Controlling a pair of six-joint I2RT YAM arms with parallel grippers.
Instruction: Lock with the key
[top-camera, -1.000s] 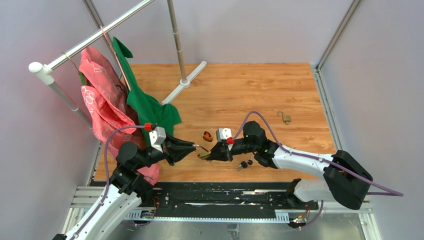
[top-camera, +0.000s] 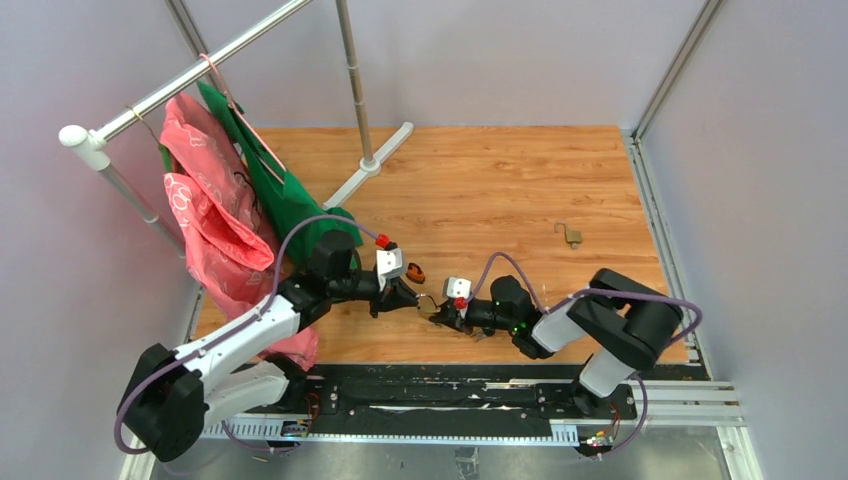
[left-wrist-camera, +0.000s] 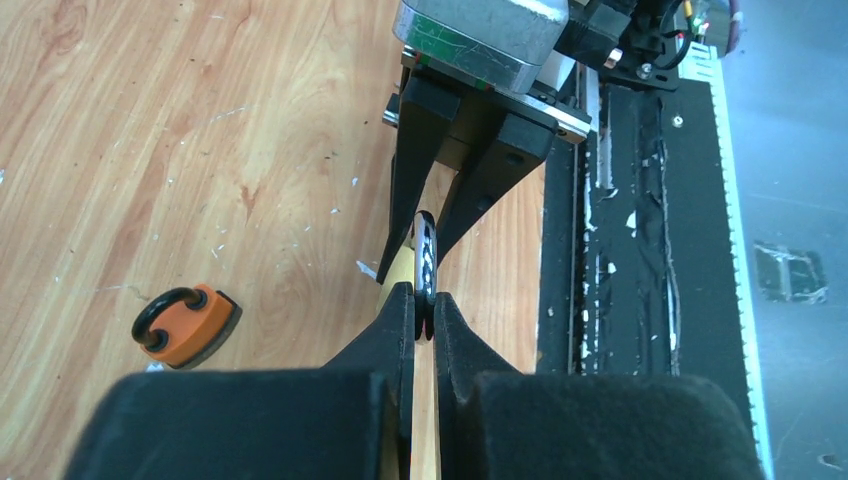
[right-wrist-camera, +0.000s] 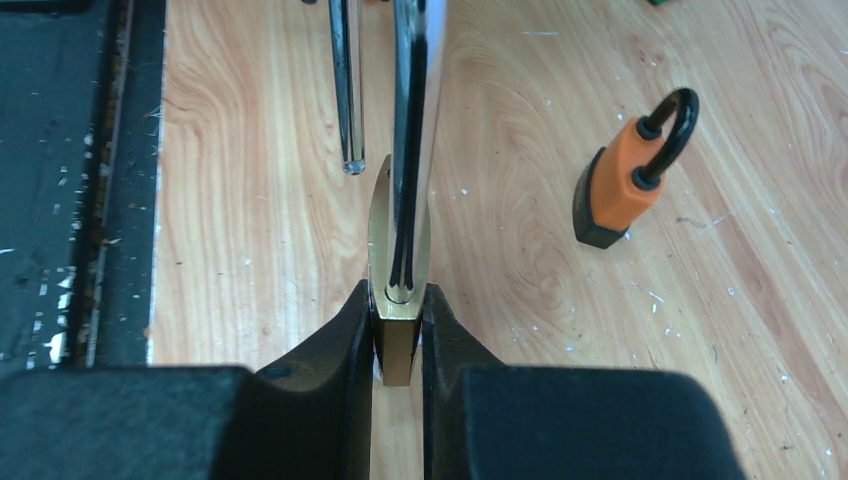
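A brass padlock (right-wrist-camera: 397, 350) is held up between my two grippers. Its steel shackle (left-wrist-camera: 425, 255) is pinched by my left gripper, which is shut on it. One shackle leg enters the brass body; the other leg's free end (right-wrist-camera: 352, 160) stands clear of it, so the lock is open. My right gripper has its fingers on both sides of the body, with slivers of gap showing; whether they grip it is unclear. Two dark-headed keys (top-camera: 480, 335) lie on the table, partly hidden by the right gripper.
An orange padlock (left-wrist-camera: 195, 328) with a black shackle lies just behind the grippers. Another brass padlock (top-camera: 573, 237), its shackle open, lies at the right. Red and green garments (top-camera: 215, 200) hang from a rack on the left. The table's back middle is clear.
My left arm has moved down and to the right, carrying its end of the padlock along. The right gripper has shifted slightly right and nearer the front, over the keys. The green garment has shifted a little.
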